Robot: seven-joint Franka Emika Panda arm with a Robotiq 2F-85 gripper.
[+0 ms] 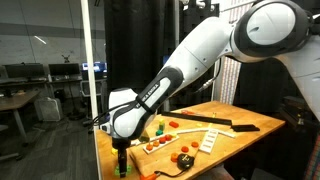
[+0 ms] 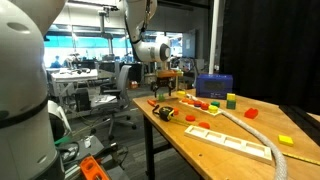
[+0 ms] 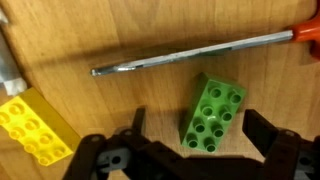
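Note:
In the wrist view a green toy brick (image 3: 212,115) with round studs lies on the wooden table, between my gripper's spread fingers but nearer the right one. My gripper is open and points down above it; whether either finger touches the brick cannot be told. A yellow brick (image 3: 38,127) lies to the left. Above the green brick lies a screwdriver, its metal shaft (image 3: 190,52) running toward a red handle (image 3: 304,34). From exterior view 1, my gripper (image 1: 122,168) is low over the table's near left end.
Further along the table are a white bar with rectangular slots (image 1: 209,140), several small red and green pieces, a blue box (image 2: 213,86) and a long grey tube (image 2: 252,128). The table's left edge runs close to my gripper.

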